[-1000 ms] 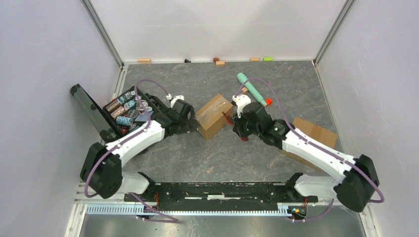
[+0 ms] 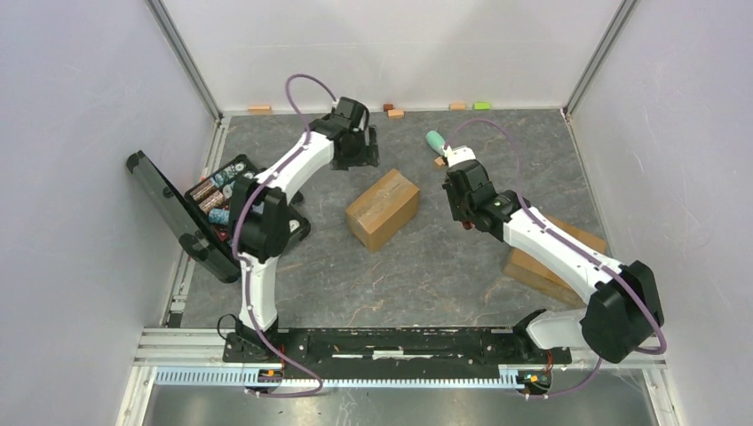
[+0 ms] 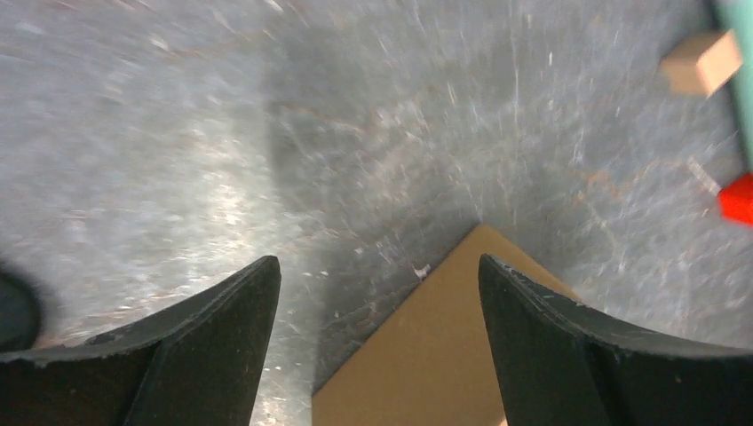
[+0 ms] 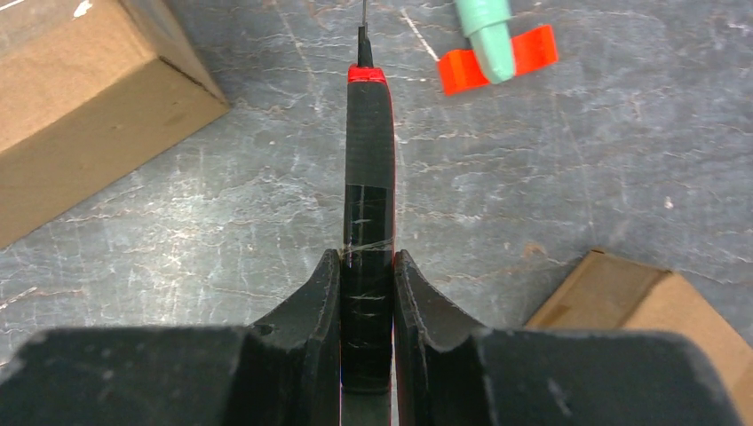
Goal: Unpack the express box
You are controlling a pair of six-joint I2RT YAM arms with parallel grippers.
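Note:
A taped cardboard box (image 2: 383,210) lies on the grey mat between my two arms. One edge of this box (image 3: 426,355) shows below my left gripper, which is open with nothing between its fingers. In the top view, the left gripper (image 2: 360,161) hovers behind and left of the box. My right gripper, to the box's right, is shut on a black and red knife (image 4: 368,160). The knife's thin tip points away from the gripper. In the right wrist view the cardboard box (image 4: 80,106) appears at upper left.
Another cardboard box (image 2: 543,266) lies at the right, partly under the right arm. A green tube-like item (image 2: 434,140) and a red piece (image 4: 535,50) lie behind the right gripper. An open black case (image 2: 169,209) full of items stands at left.
My left gripper has moved from beside the box toward the back and right, with its arm swung over. The right gripper has shifted rightward away from the box, still holding the knife.

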